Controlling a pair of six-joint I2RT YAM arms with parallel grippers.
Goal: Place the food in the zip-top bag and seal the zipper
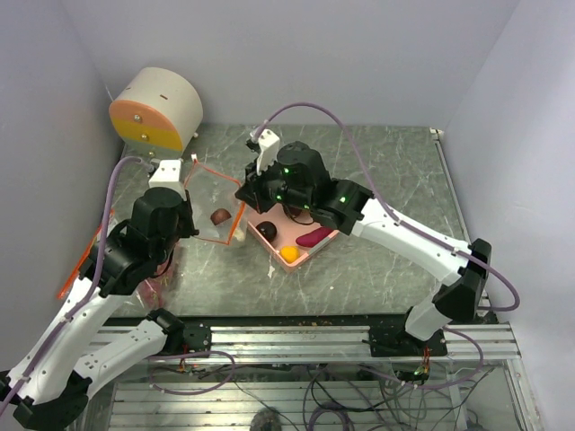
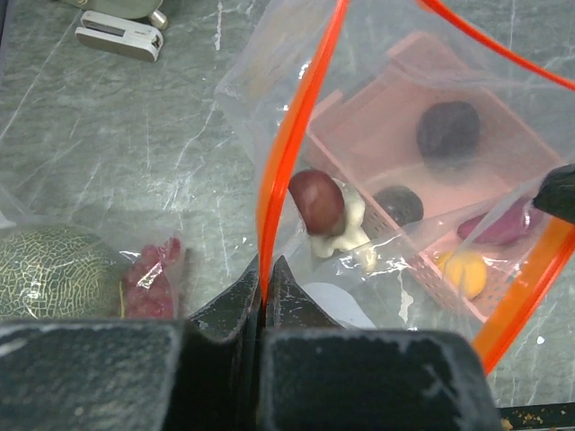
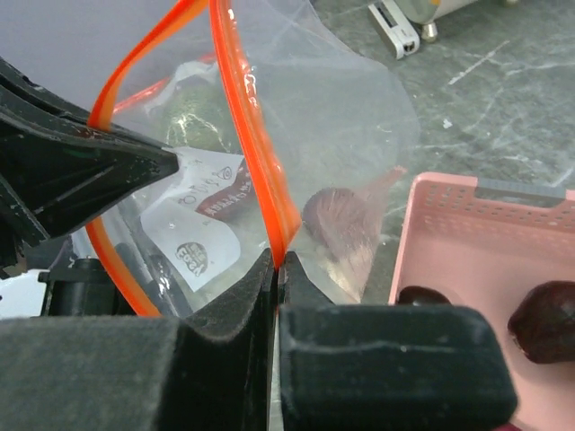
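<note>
A clear zip bag with orange zipper edges (image 1: 216,197) hangs between my two grippers, a brown item (image 1: 219,216) and pale piece inside. My left gripper is shut on the zipper edge at left; my right gripper is shut on the other zipper strip. Behind and below, the pink tray (image 1: 299,254) holds a dark round item (image 1: 266,230), a yellow item (image 1: 290,253) and a purple item (image 1: 314,236).
Another bag with a netted melon (image 2: 52,269) and grapes (image 2: 151,283) lies at left. A cream cylindrical box (image 1: 155,109) stands at back left; a stapler-like object (image 2: 119,34) lies near it. The right of the table is clear.
</note>
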